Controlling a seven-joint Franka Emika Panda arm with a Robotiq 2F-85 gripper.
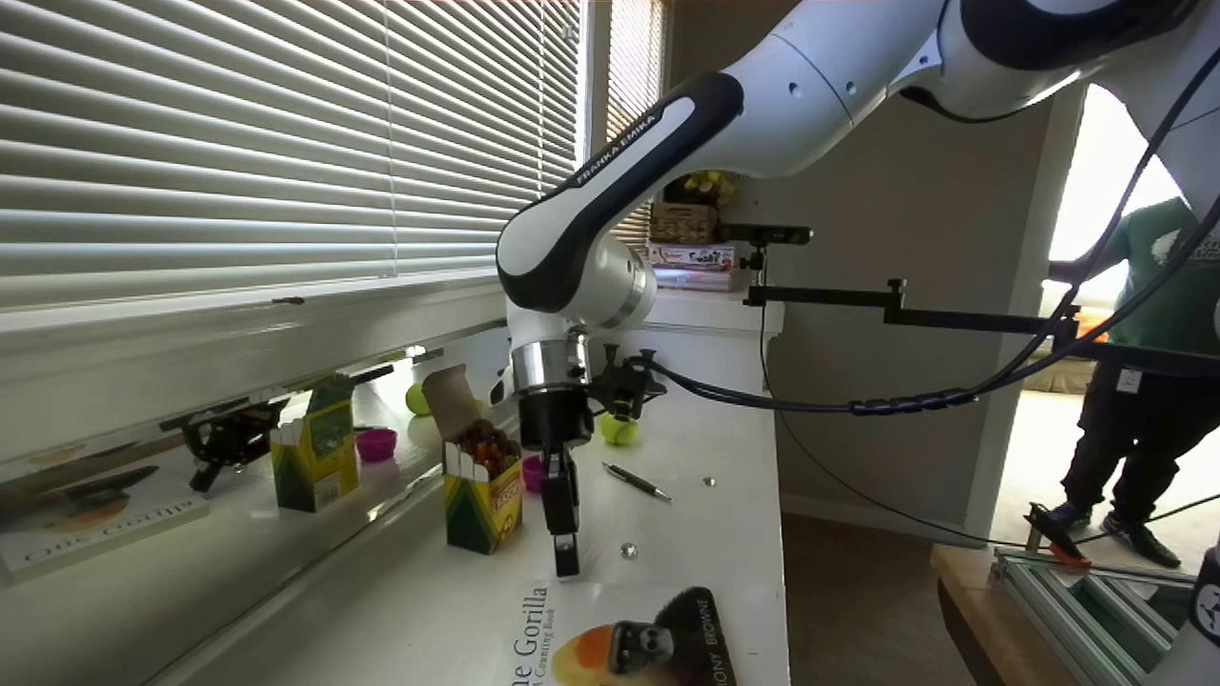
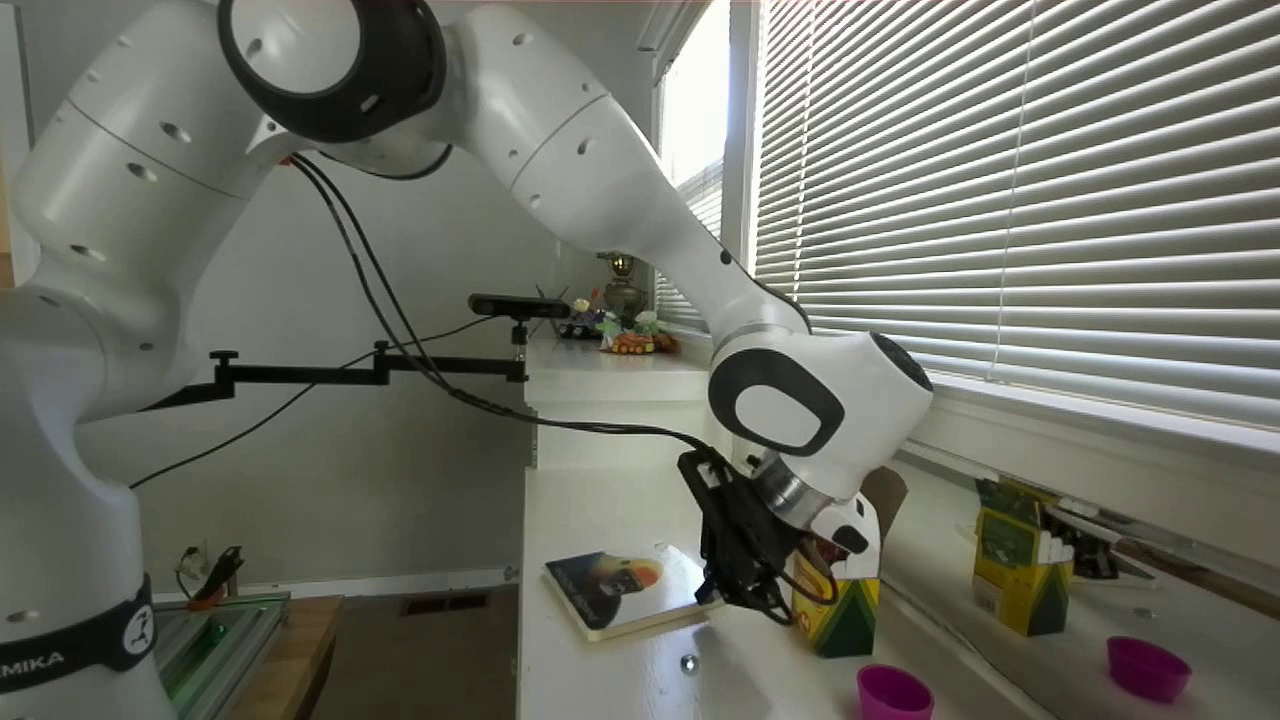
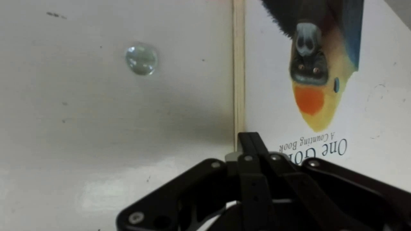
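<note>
My gripper (image 1: 566,560) points down at the white surface by the near edge of the gorilla book (image 1: 572,617). In the wrist view its fingertips (image 3: 249,137) are together, right at the pale page edge of the book cover (image 3: 269,84). Nothing shows between them. Contact with the book cannot be told for sure. The book lies flat, cover up, with an orange and yellow picture of a gorilla. A clear glass bead (image 3: 141,59) rests on the surface beside it. In the second exterior view the book (image 2: 624,588) is seen whole, while the fingers are hidden behind the wrist hardware.
An open crayon box (image 1: 483,514) stands close beside the gripper, near the mirror. Behind are a magenta cup (image 2: 895,694), a pen (image 1: 637,481), a tennis ball (image 1: 619,430) and another small bead (image 1: 709,481). The ledge drops off on the side away from the window.
</note>
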